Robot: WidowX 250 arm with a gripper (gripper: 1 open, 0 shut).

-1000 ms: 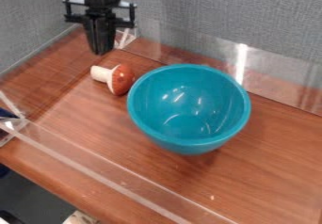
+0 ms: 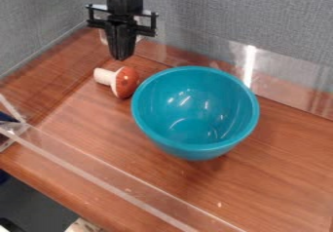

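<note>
My black gripper [image 2: 123, 51] hangs at the top left over the wooden table, its fingers shut with nothing seen between them. Just below it a toy mushroom [image 2: 121, 80], with a red cap and a pale stem, lies on its side, apart from the fingertips. Right of the mushroom stands a large, empty turquoise bowl [image 2: 196, 115].
Grey padded walls [image 2: 247, 17] with a clear strip along their base line the back and left. The wooden table [image 2: 260, 187] is clear to the right and front. Partly visible objects sit at the left edge.
My gripper has moved right, to above the mushroom. The mushroom and bowl look unmoved.
</note>
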